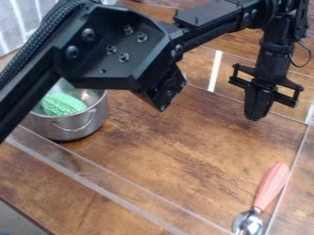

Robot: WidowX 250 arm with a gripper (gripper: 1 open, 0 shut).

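My black gripper point(258, 106) hangs over the wooden table at the upper right, pointing down; whether its fingers are apart is hard to make out. At the lower right lies a scoop with a pink handle point(273, 184) and a metal head point(249, 221). On the left stands a metal pot point(76, 123) holding a green textured object point(61, 104), partly hidden behind my arm.
The middle of the wooden table point(153, 156) is bare. Clear and pale strips run along its left and right sides. My arm's large black housing covers much of the upper left of the view.
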